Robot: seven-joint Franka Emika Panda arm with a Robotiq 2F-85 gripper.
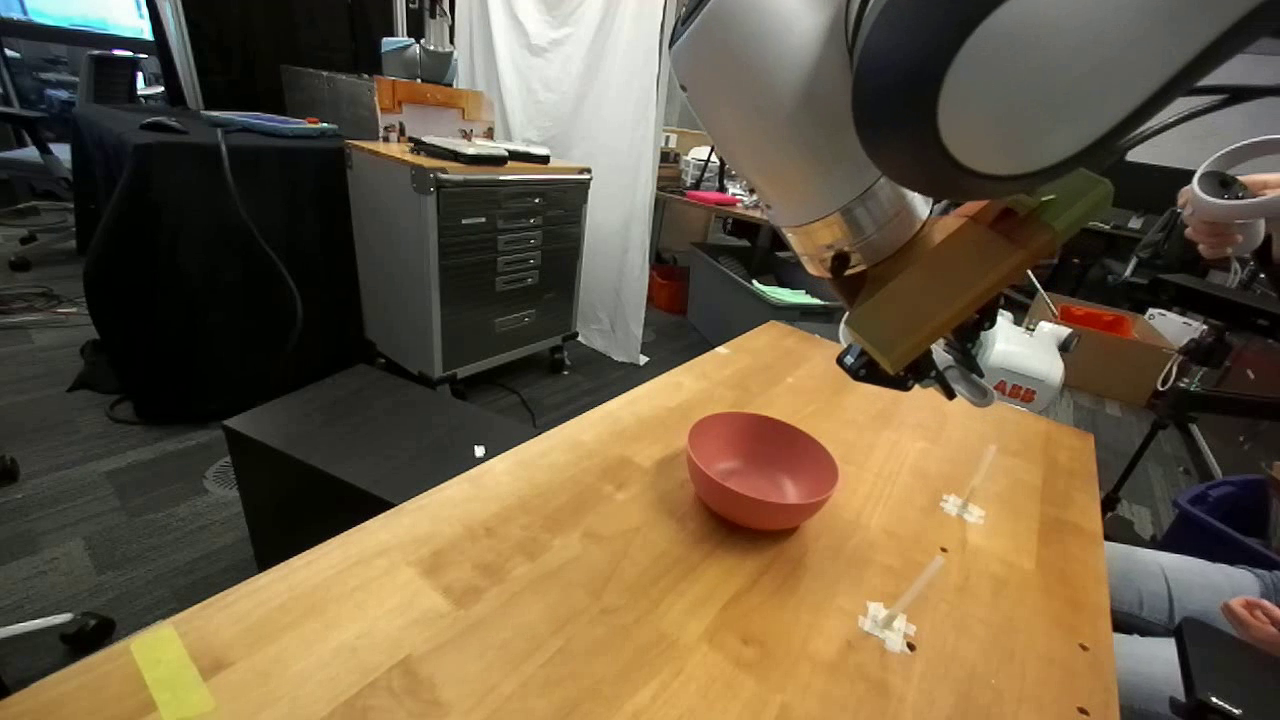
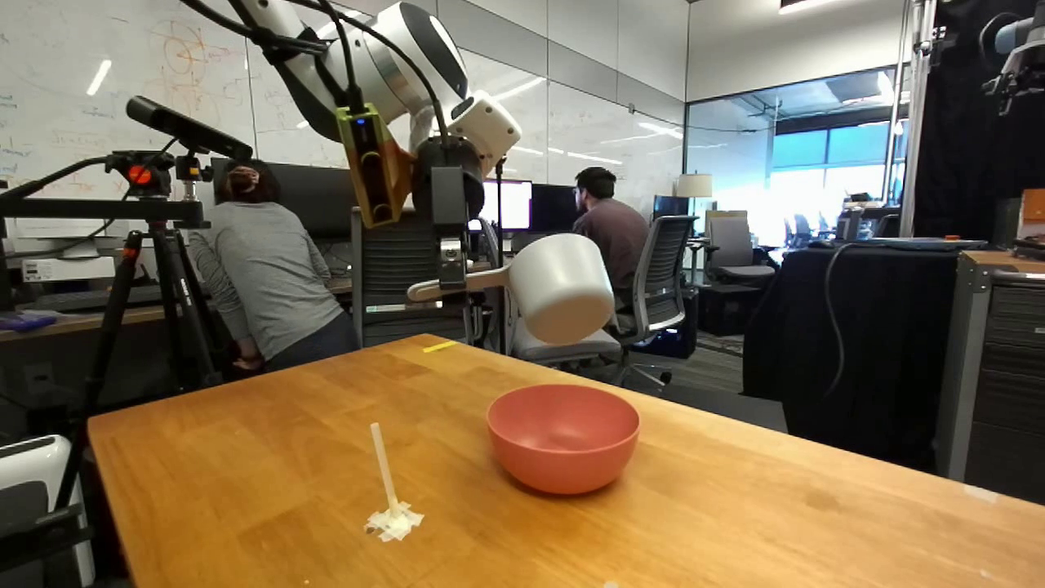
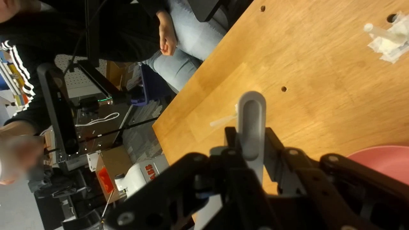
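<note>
A white pot (image 2: 561, 279) hangs in the air above the table, its underside partly facing exterior view 2, so it is tilted. My gripper (image 2: 451, 273) is shut on the pot's handle (image 2: 490, 280). The rounded handle end (image 3: 251, 115) pokes out between the fingers in the wrist view. In exterior view 1 the gripper (image 1: 894, 370) and its mount hide most of the pot; its inside is not visible now. A reddish-pink bowl (image 1: 763, 470) stands upright on the table, apart from the pot and lower than it.
On the wooden table (image 1: 540, 564), two pale sticks stand in tape patches, one nearer stick (image 1: 918, 588) and one farther stick (image 1: 981, 474). A seated person's legs (image 1: 1182, 600) are close to the table's right edge. Much of the tabletop is clear.
</note>
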